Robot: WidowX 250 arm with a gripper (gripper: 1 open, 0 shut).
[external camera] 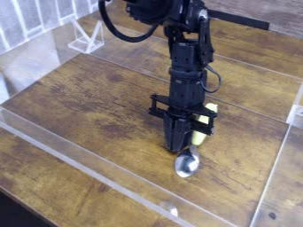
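Observation:
My gripper (178, 142) points down at the wooden table (83, 124), right of the middle of the view, with its fingertips low by a metal spoon (186, 163). The spoon's bowl shows below the gripper; the rest of it is hidden. A pale yellow-green object (204, 124) lies just right of and behind the gripper, partly covered by it. The gripper appears shut; whether anything thin is between its fingers cannot be seen.
Clear plastic walls or edges run along the left, front and right of the work area. A white bracket (87, 37) stands at the back left. The left and middle of the table are clear.

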